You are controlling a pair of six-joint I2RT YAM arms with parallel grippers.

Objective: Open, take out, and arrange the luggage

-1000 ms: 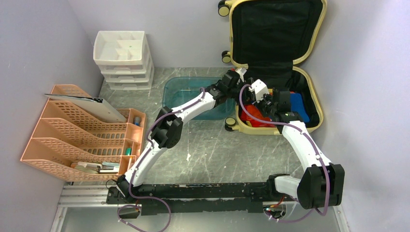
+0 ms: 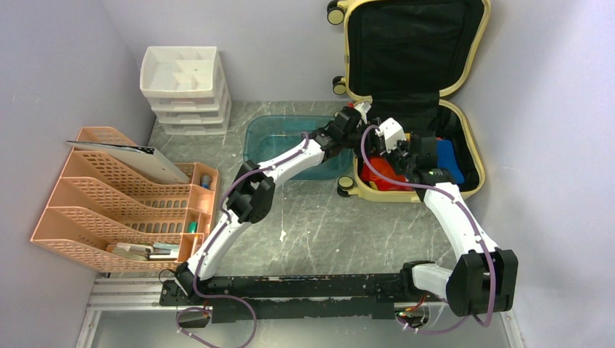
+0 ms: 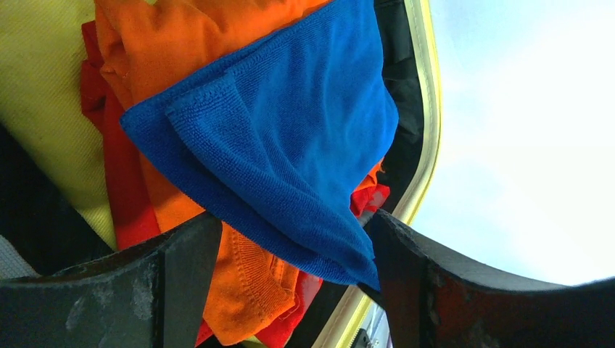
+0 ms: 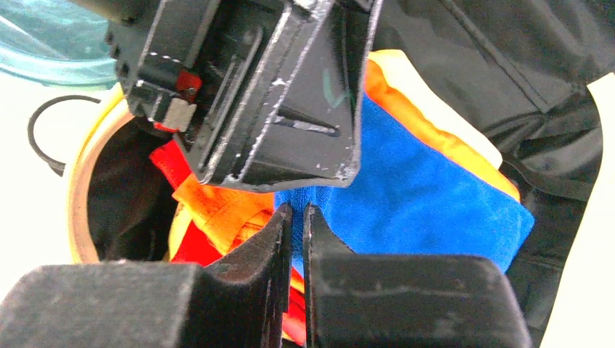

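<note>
A folded blue cloth (image 3: pixel 312 130) lies on orange and red clothes inside the open suitcase (image 2: pixel 475 145). My left gripper is over it in the left wrist view, fingers well apart; the cloth's folded edge runs between them and reaches the right-hand finger (image 3: pixel 402 275). In the right wrist view, my right gripper is shut on an edge of the blue cloth (image 4: pixel 413 196), with the left gripper's dark body just above and partly covering the cloth. Orange clothing (image 4: pixel 225 217) shows at the left. From the top, both hands hide the suitcase's middle.
A teal bin (image 2: pixel 279 127) stands left of the suitcase, under my left arm. White drawers (image 2: pixel 185 109) are at the back left, and an orange rack (image 2: pixel 65 192) fills the left side. Bare grey floor (image 2: pixel 319 225) lies in front.
</note>
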